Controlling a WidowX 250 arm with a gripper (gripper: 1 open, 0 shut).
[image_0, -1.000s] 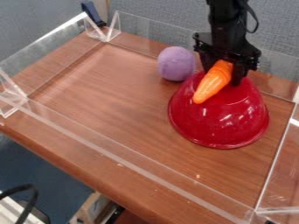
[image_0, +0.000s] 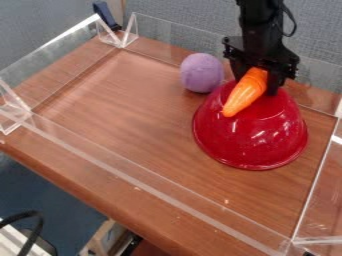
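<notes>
The black gripper (image_0: 259, 62) reaches down from the top right over a red bowl-like object (image_0: 247, 139), which rests on the wooden surface. An orange carrot (image_0: 243, 94) lies tilted at the gripper's fingers, over the red object's upper part. Whether the fingers are shut on the carrot is hidden by the carrot and the dark gripper. A purple round object (image_0: 202, 73) sits just left of them.
Clear low walls enclose the wooden board (image_0: 120, 110), whose left and middle area is free. A cable and some hardware lie off the board at the bottom left.
</notes>
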